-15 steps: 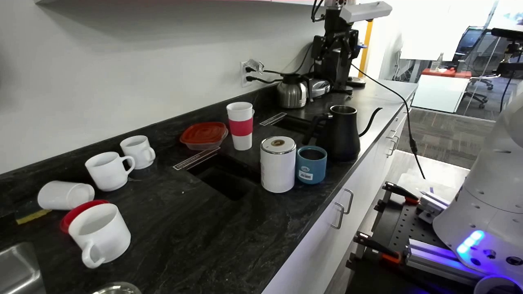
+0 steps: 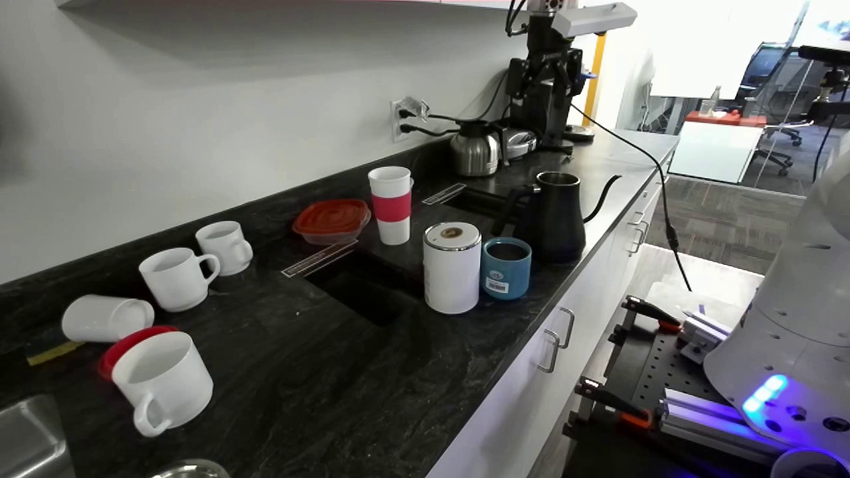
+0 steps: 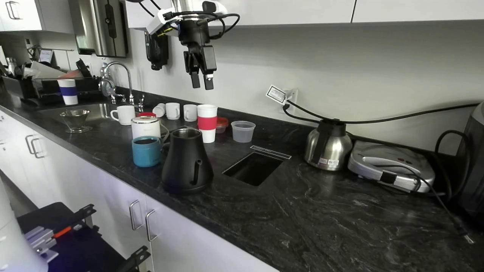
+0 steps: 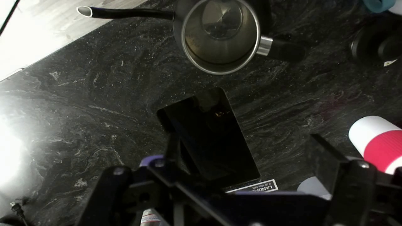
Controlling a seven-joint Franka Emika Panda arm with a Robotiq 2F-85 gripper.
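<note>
High over the counter, my gripper (image 3: 202,84) points down. In the wrist view its fingers (image 4: 327,158) are spread wide, with nothing held between them. Below it stands a black gooseneck kettle (image 3: 186,165), upright and lidless; its open mouth shows at the top of the wrist view. A blue mug (image 2: 507,269) stands close to the kettle, beside a white canister (image 2: 451,271). Nearer the wall is a tall white cup with a red band (image 2: 390,206). Several white mugs (image 2: 176,279) are grouped towards the sink, one lying on its side.
Two dark slots are cut in the counter; one slot (image 4: 214,135) lies below the gripper. A clear tub (image 3: 243,131), a steel carafe (image 3: 329,147) and a grey appliance (image 3: 391,165) stand along the wall. A glass dripper (image 3: 75,118) sits near the sink. The right foreground is clear.
</note>
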